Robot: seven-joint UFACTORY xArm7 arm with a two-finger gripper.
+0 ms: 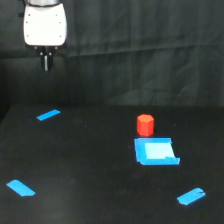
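High at the upper left hangs my gripper, under a white arm housing. Its dark fingers look close together, but they are too small to tell whether they are open or shut. A red block stands on the black table, right of the middle. Just in front of it lies a white square patch framed by blue tape. The gripper is far to the left of both and well above the table.
Flat blue tape strips mark the table at the back left, front left and front right. A dark curtain hangs behind. The table's middle and left are otherwise clear.
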